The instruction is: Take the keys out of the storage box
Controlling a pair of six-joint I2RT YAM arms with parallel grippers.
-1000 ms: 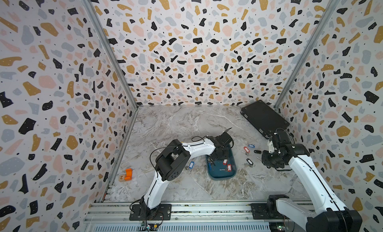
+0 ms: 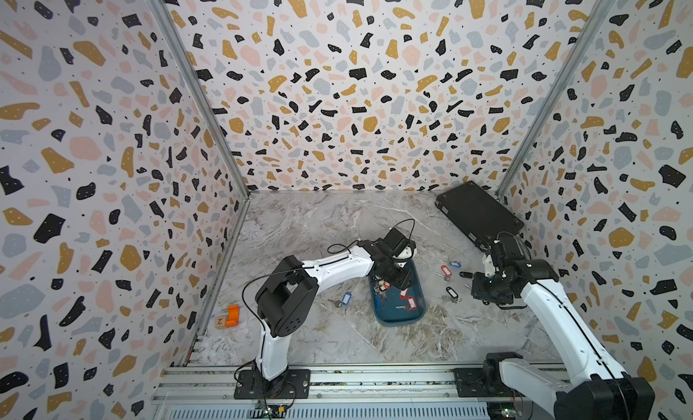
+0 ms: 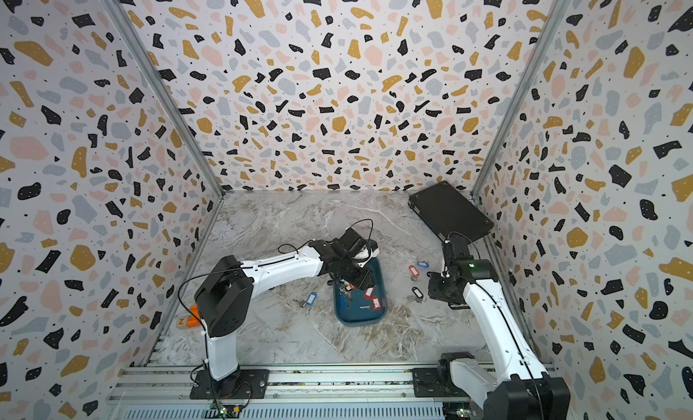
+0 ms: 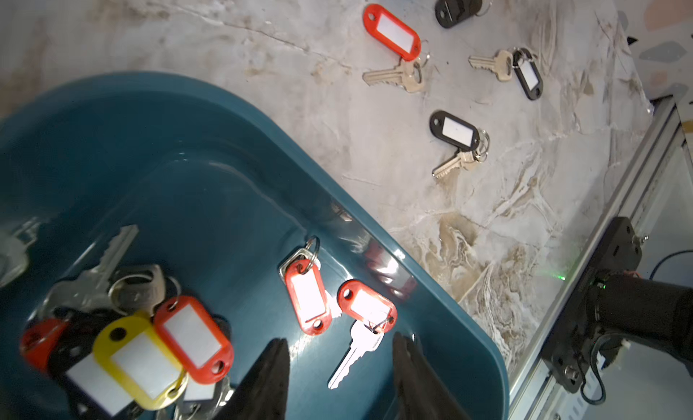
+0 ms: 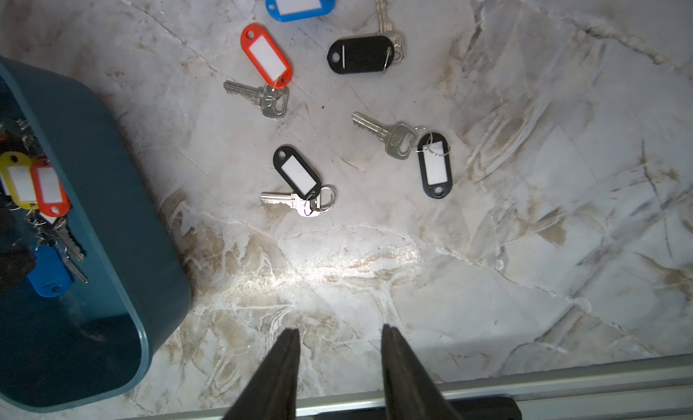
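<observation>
The teal storage box holds a pile of keys with red, yellow, black and blue tags, plus two red-tagged keys apart from the pile. My left gripper is open above the box, fingers either side of a key near those two red tags, holding nothing. My right gripper hangs right of the box over bare table, fingers apart, nothing between them. Several keys lie outside the box, tagged red, black and blue.
A black flat case sits at the back right. An orange object lies at the left edge. The back and left of the marble table are mostly clear.
My left arm has shifted to the left since a second ago, its gripper still over the box. The right arm looks unchanged.
</observation>
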